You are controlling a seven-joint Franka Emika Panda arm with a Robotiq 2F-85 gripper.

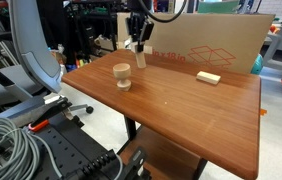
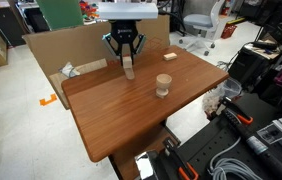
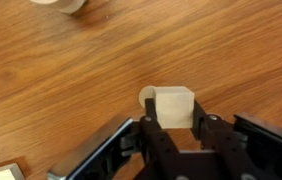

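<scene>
A tall, slim pale object (image 1: 141,60) stands upright near the back of the wooden table, also visible as a light upright piece (image 2: 128,69) in the second exterior view. My gripper (image 1: 138,46) points down from above, its fingers at the top of this object. In the wrist view, the object's whitish square top (image 3: 175,107) sits between the fingers of my gripper, which is shut on it. Most of its sides are hidden there.
A cream cup-like piece (image 1: 123,75) with a narrow lower part stands nearer the table's front edge. A small whitish block (image 1: 209,77) lies apart on the table (image 1: 206,115). Cardboard (image 1: 211,42) borders the back; much of the tabletop is clear.
</scene>
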